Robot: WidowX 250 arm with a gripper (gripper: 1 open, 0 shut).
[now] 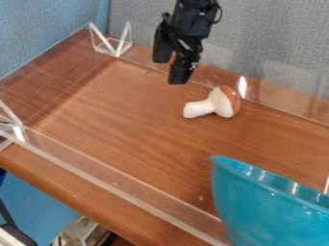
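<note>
My black gripper (172,67) hangs from the top of the camera view over the back middle of the wooden table, open, with nothing seen between its fingers. To its right and a little lower, a toy mushroom (213,105) lies on its side, white stem to the left and orange-red cap to the right, apart from the gripper.
A large turquoise bowl (264,207) fills the front right. Clear plastic edging (115,184) with white brackets bounds the table (129,125) at front, left and back. A grey textured wall stands behind. The middle and left of the table are clear.
</note>
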